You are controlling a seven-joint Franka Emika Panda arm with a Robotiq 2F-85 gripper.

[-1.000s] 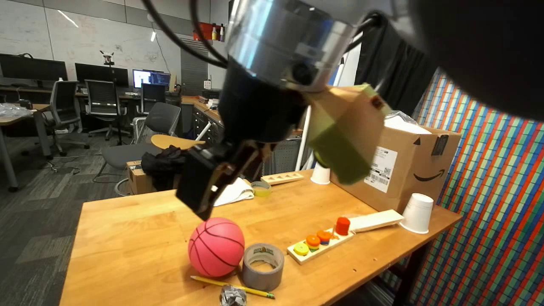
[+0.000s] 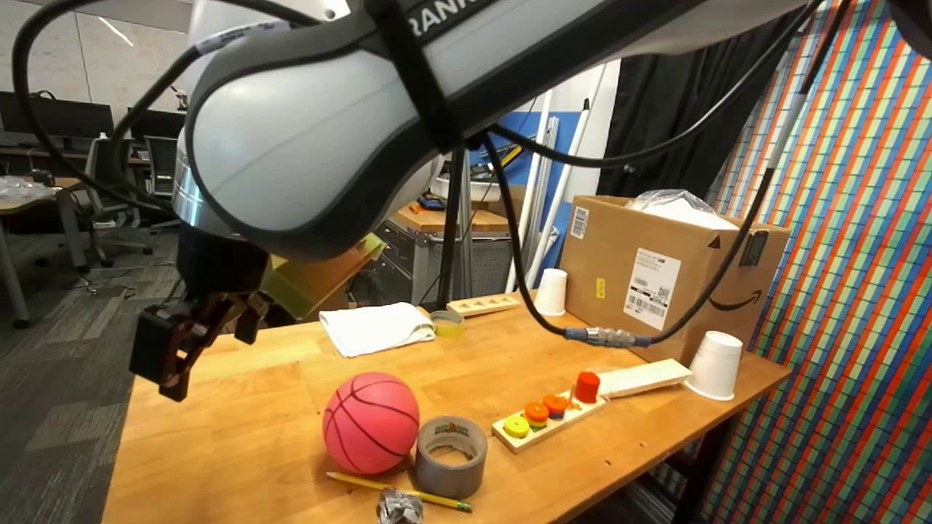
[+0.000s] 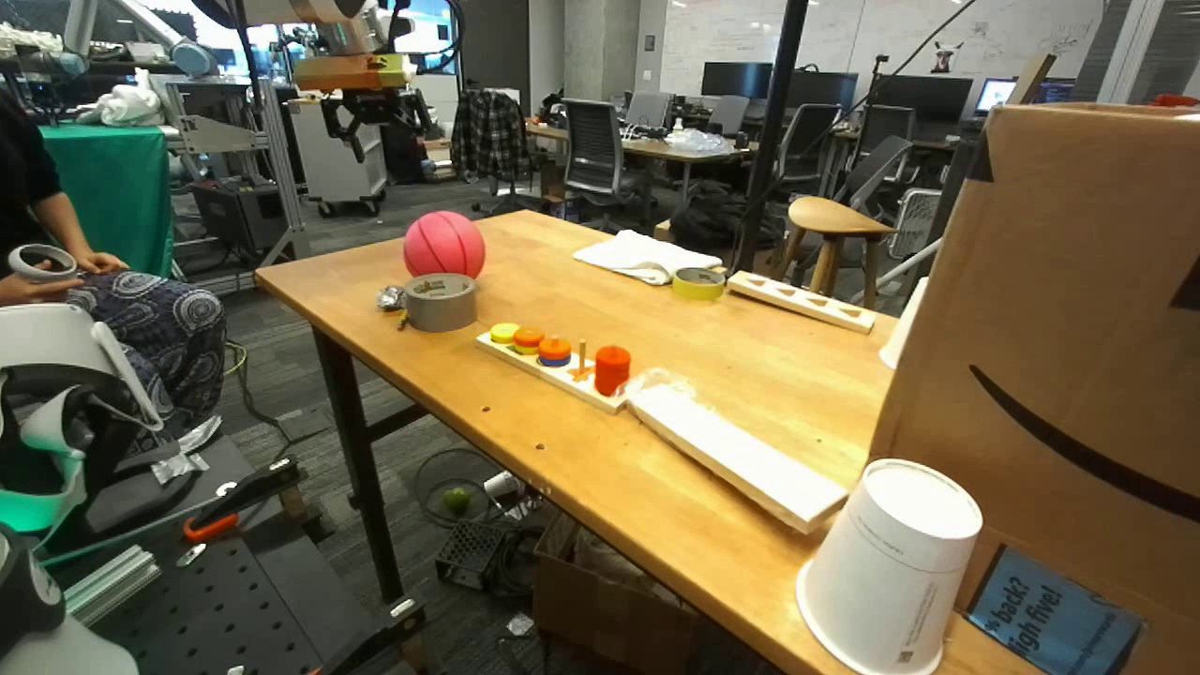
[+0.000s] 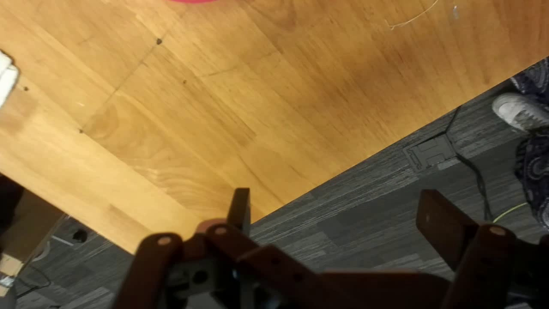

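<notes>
My gripper is open, its two dark fingers wide apart with only table edge and floor showing between them. In exterior view 1 the gripper [image 2: 214, 354] hangs above the table's far left edge, clear of every object. The pink ball [image 2: 371, 423] rests on the table, touching or close to the grey tape roll [image 2: 451, 463]. A yellow pencil [image 2: 397, 492] lies in front of the ball, with a crumpled foil ball [image 2: 399, 506] beside it. A wooden peg board with colored discs [image 2: 548, 415] lies right of the tape.
A folded white cloth [image 2: 377, 327], yellow tape roll [image 2: 448, 324] and slotted wooden block [image 2: 483, 305] lie toward the back. White cups [image 2: 714, 367] and a big cardboard box [image 2: 648, 269] take up the right end. The table's left part is bare.
In exterior view 1, my arm and gripper have moved left, from above the ball and cloth to over the table's left edge. The objects on the table have not moved.
</notes>
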